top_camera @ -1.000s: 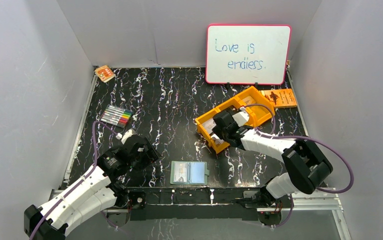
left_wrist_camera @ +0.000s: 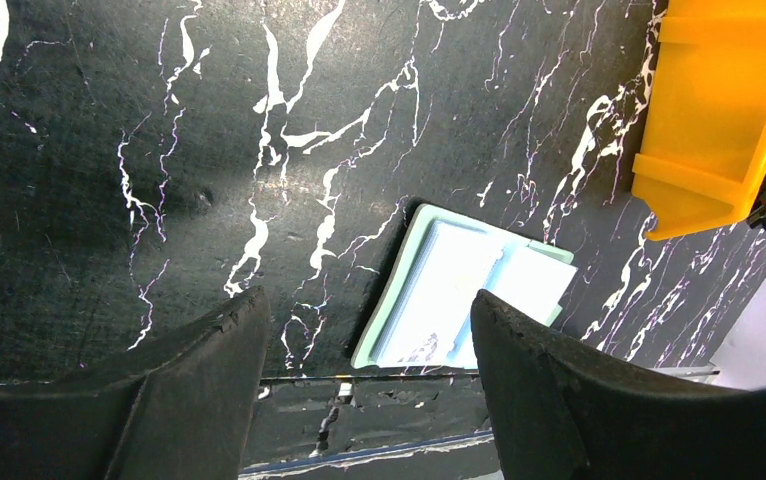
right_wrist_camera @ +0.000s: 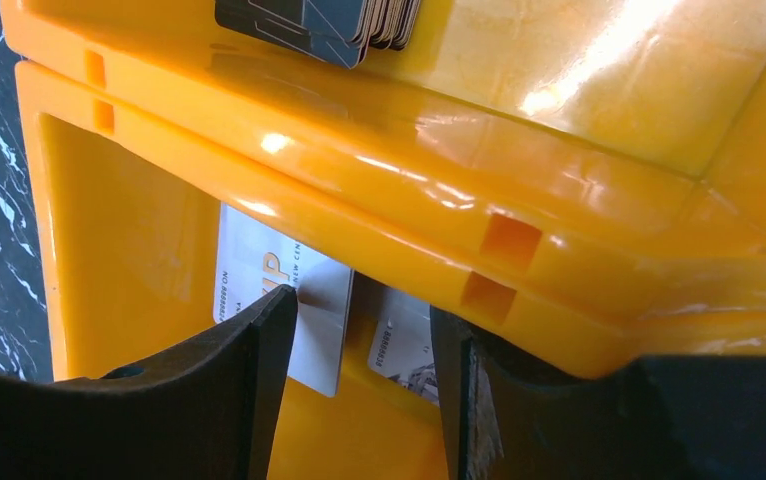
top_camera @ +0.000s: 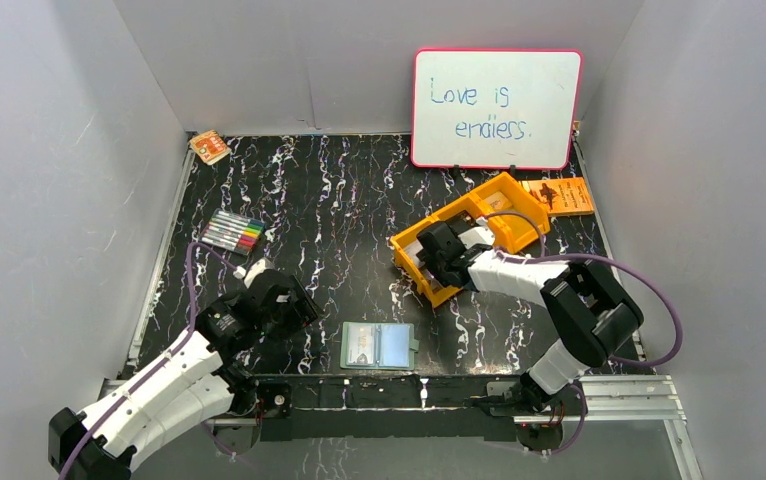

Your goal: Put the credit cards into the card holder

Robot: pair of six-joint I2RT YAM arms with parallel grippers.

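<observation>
The card holder (top_camera: 378, 345) lies spread at the front middle of the table, with clear sleeves showing. To the left of it hovers my left gripper (top_camera: 309, 310), its fingers apart and nothing between them. In the left wrist view the card holder (left_wrist_camera: 459, 290) appears just past the right fingertip. My right gripper is open, lowered into the orange tray. One white card (right_wrist_camera: 259, 255) lies under its left finger (right_wrist_camera: 277, 320), the card's edge between the fingers. Another card (right_wrist_camera: 402, 345) sits beside the right finger, partly hidden by the tray wall.
The orange tray (top_camera: 435, 297) has another compartment holding a stack of dark cards (right_wrist_camera: 294, 25). Markers (top_camera: 234, 232) lie at the left, an orange box (top_camera: 562, 197) at the back right, below a whiteboard (top_camera: 496, 108). The table's middle is clear.
The right arm's elbow has swung left and forward, and its gripper has shifted slightly left and down over the tray. The left arm looks almost still; the card holder has not moved.
</observation>
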